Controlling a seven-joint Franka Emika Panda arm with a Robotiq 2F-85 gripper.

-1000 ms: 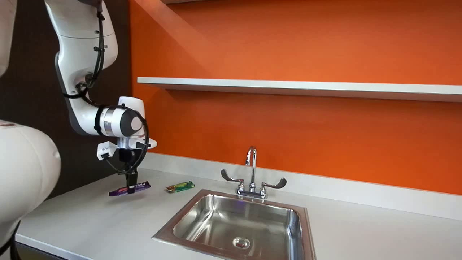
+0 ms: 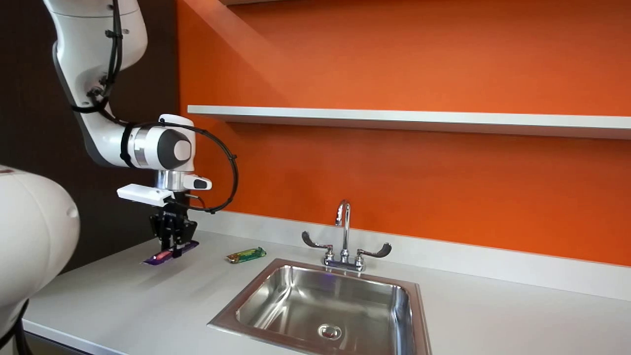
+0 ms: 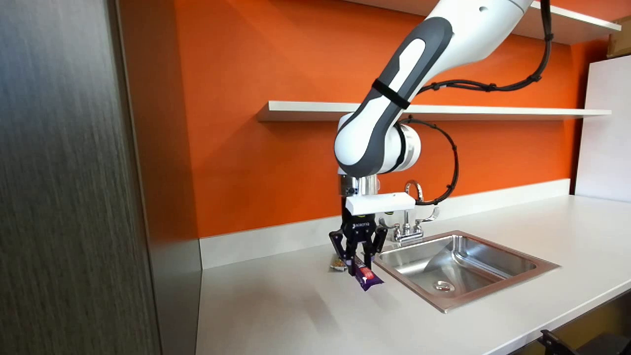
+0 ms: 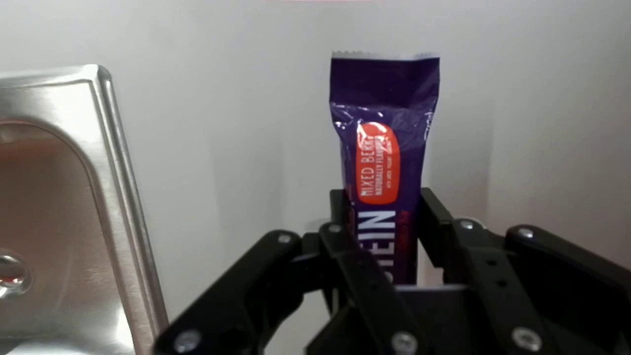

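Note:
A purple wrapped bar (image 4: 378, 154) with a red oval label reading "mixed berry" is pinched across its width. My gripper is shut on it, one black finger (image 4: 436, 230) on each long side. The wrapper's far end sticks out past the fingertips, and the near end is hidden behind the gripper. From the side, the gripper (image 2: 171, 251) points straight down at the counter's left part, with the bar (image 2: 158, 258) roughly level. A shadow lying apart from the bar (image 3: 368, 278) suggests it hangs a little above the counter.
A green wrapped bar (image 2: 246, 255) lies on the counter between the gripper and the steel sink (image 2: 278, 266). Behind the sink stands a faucet (image 2: 344, 230) with two handles. A white shelf (image 2: 378, 114) runs along the orange wall. The counter's front left (image 2: 118, 307) is clear.
My gripper has risen slightly and shifted left with the purple bar in it. The wrist has turned, so the bar is angled differently. The green bar has not moved.

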